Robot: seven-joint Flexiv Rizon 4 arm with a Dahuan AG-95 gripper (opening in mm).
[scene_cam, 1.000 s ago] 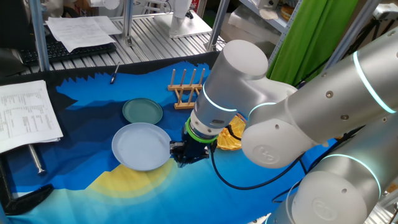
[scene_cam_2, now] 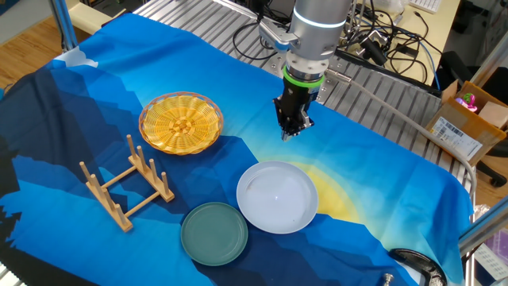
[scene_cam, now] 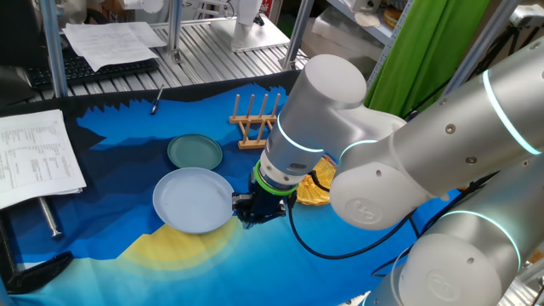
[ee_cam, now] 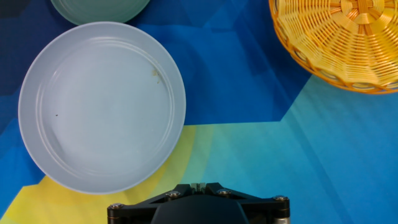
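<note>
In the wrist view my gripper is shut, its fingertips together with nothing visible between them. It hangs above the cloth, beside the pale blue-grey plate, which lies flat and empty apart from small specks. The second exterior view has the gripper up behind that plate. A smaller green plate lies flat right by the larger one. The round yellow wicker basket is empty; in the first exterior view my arm partly covers it. A wooden dish rack with upright pegs stands empty.
Papers and a black bracket lie at the left of the first exterior view. A pen rests near the far edge. A black cable loops beside my arm. Clear cloth surrounds the plates and basket.
</note>
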